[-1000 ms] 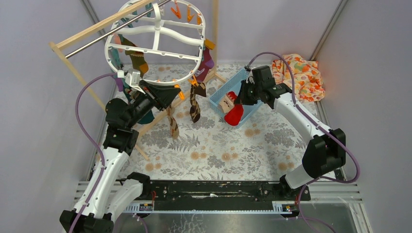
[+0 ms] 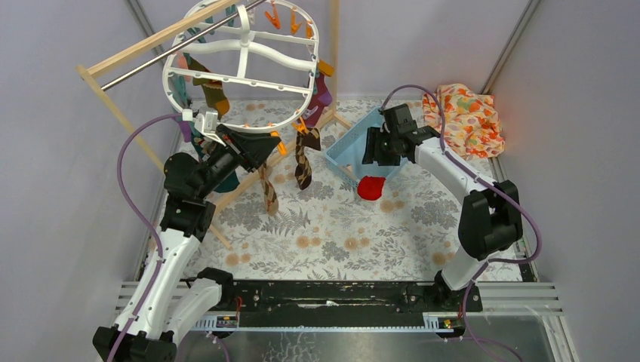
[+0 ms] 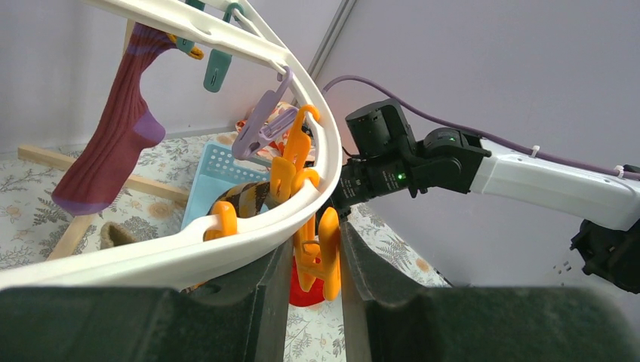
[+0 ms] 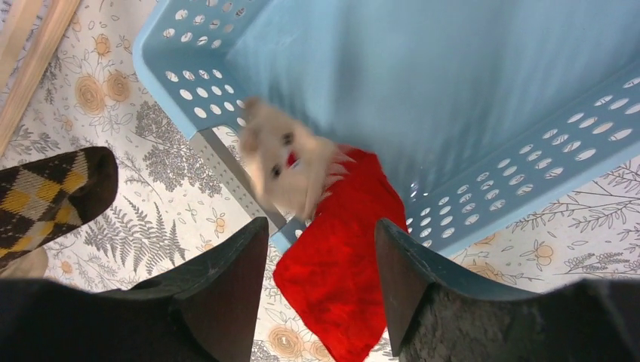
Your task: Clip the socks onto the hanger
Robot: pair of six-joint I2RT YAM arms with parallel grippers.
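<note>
My left gripper point(image 2: 264, 147) is shut on an orange clip point(image 3: 330, 256) hanging from the rim of the white round hanger point(image 2: 241, 79). Socks hang from other clips, among them a maroon one point(image 3: 113, 128) and a checked one point(image 2: 302, 162). My right gripper is open over the blue basket point(image 2: 352, 138), above a red sock point(image 4: 340, 256) with a blurred beige animal face point(image 4: 287, 158); the sock lies across the basket's near corner. Nothing shows held between the right fingers.
The wooden hanger stand point(image 2: 121, 60) rises at the left and back. An orange patterned cloth point(image 2: 460, 121) lies at the back right. The patterned floor in front of the basket is clear.
The right arm has shifted, its gripper now turned and clear of the red sock, which has dropped onto the basket's near edge. The left arm has not visibly moved.
</note>
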